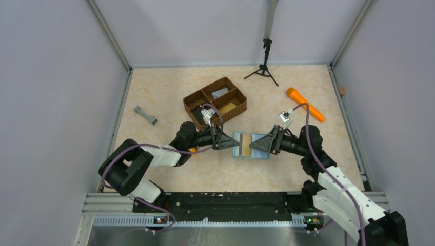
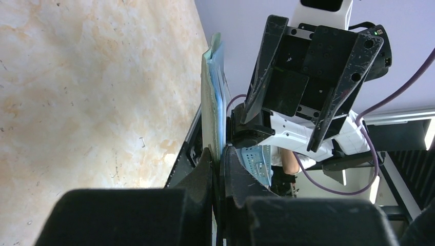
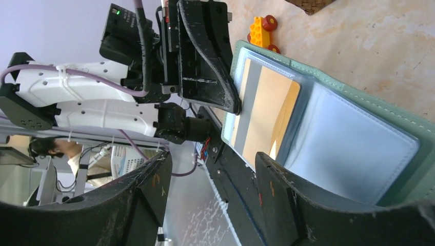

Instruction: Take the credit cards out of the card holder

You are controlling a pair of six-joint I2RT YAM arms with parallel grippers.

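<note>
Held up between my two grippers is the opened card holder [image 3: 354, 141], pale green at the edge with clear pockets. My left gripper is shut on its left edge; in the left wrist view the holder stands edge-on, rising from the fingertips. A gold card [image 3: 272, 100] with a grey stripe lies in the left pocket, its inner edge toward the fold. How far the card sits in the pocket is hard to tell. My right gripper is open near the holder's lower side, nothing held between its fingers. The right-hand pocket looks empty.
A brown divided basket [image 1: 224, 85] stands behind the left gripper, with a grey and a gold flat piece inside. An orange flashlight [image 1: 306, 104] lies at the back right, a grey bolt-like toy [image 1: 145, 115] at the left. A yellow toy [image 3: 260, 33] sits near the left arm.
</note>
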